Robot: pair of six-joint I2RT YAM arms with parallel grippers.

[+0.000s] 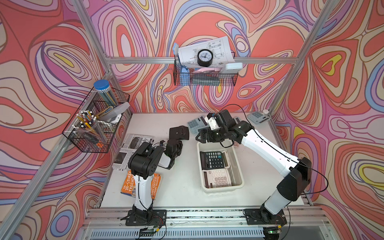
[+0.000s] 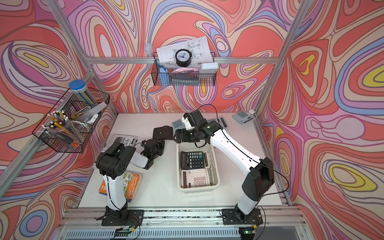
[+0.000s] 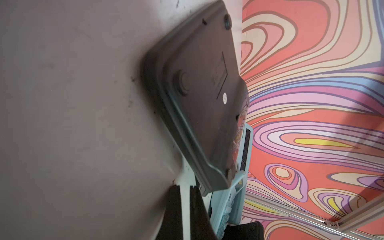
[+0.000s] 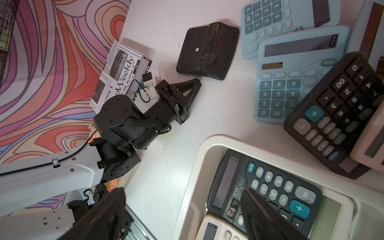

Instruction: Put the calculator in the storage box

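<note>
A black calculator (image 1: 178, 132) lies face down on the table behind the storage box's left corner; its back and rubber feet (image 3: 183, 82) fill much of the left wrist view. My left gripper is shut with nothing between its fingers, low by the near edge of that calculator. The white storage box (image 1: 240, 176) holds a black calculator (image 4: 260, 188) and a pink one (image 1: 218, 178), with a pale one partly under the black. Over the box's back left part hangs my right gripper, open and empty.
Right of the face-down calculator lie blue calculators (image 4: 300, 52) and another black one (image 4: 340, 116), behind the box. A newspaper (image 1: 134, 146) and an orange book (image 1: 157, 186) lie at the left. Table room is clear between the book and the box.
</note>
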